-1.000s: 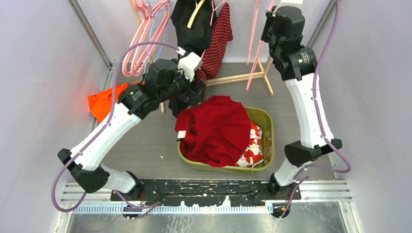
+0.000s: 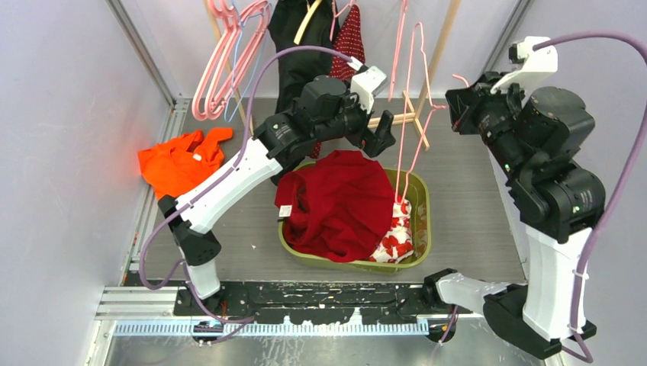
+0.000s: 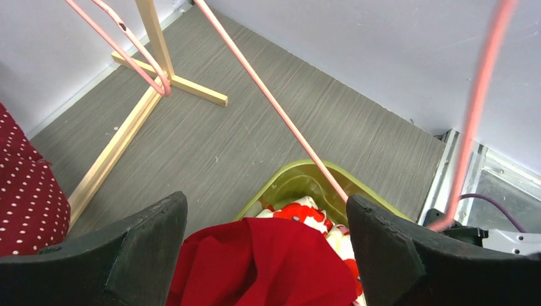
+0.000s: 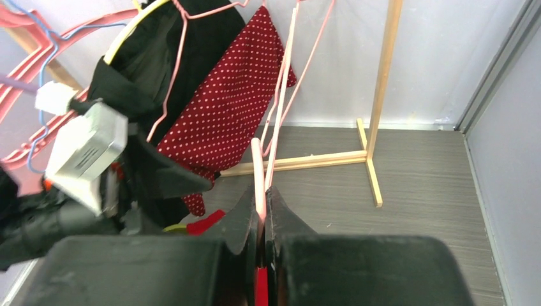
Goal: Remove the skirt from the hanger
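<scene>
My right gripper [image 2: 458, 107] is shut on a pink hanger [image 4: 258, 166], lifted at the right of the top view; its long wire dangles over the bin. My left gripper [image 2: 375, 130] stands open over the bin with nothing between its fingers. A dark red cloth [image 2: 336, 206] lies in the olive bin [image 2: 423, 240], beside a white cloth with red flowers [image 2: 393, 236]. On the rack hang a black garment [image 2: 290, 53] and a red dotted garment [image 4: 223, 95]. I cannot tell which cloth is the skirt.
Several pink and blue hangers [image 2: 217, 69] hang at the rack's left. An orange cloth [image 2: 172, 164] lies on the left floor. The wooden rack foot [image 4: 319, 159] stands behind the bin. Floor right of the bin is clear.
My right gripper has moved towards the front with the hanger, which now dangles over the bin. My left gripper has moved right and up in the top view.
</scene>
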